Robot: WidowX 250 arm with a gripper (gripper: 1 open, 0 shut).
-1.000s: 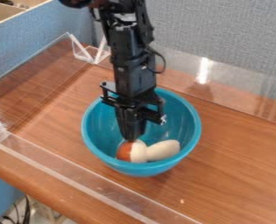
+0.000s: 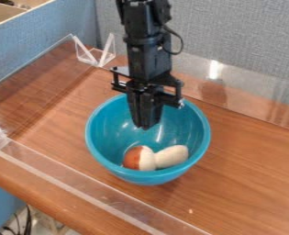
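A teal bowl [image 2: 194,124] sits on the wooden table. Inside it, toward the front, lie a round red-and-white object [image 2: 139,158] and a pale elongated object [image 2: 172,156], side by side. My black gripper [image 2: 147,119] hangs over the back of the bowl, fingers pointing down just above and behind these objects. Nothing shows clearly between the fingers, and their spread is hard to make out.
Clear plastic strips run along the table's edges, with white brackets [image 2: 95,54] at the back left. Bare wood [image 2: 245,174] is free to the right and left of the bowl. A grey padded wall stands behind.
My gripper has risen a little from lower in the bowl, uncovering more of the objects. The bowl and the objects in it look unmoved.
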